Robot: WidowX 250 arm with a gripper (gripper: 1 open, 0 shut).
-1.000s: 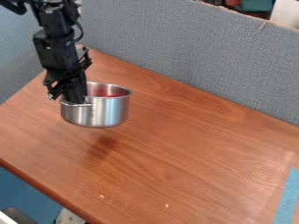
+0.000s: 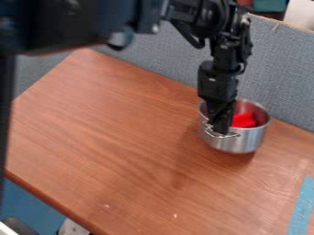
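A steel pot [image 2: 245, 140] with a red item [image 2: 245, 120] inside stands at the right of the wooden table, near the grey back panel. My black gripper [image 2: 219, 127] reaches down to the pot's left side, by its wire handle. Its fingertips are dark and small here, so what lies between them is hard to make out.
The wooden table [image 2: 110, 147] is clear to the left and front of the pot. The grey back panel runs along the back. A blue strip [image 2: 302, 205] lies at the right edge.
My gripper and the pot have moved together from the left to the right side of the table. The pot was raised earlier and is now lower, at the tabletop.
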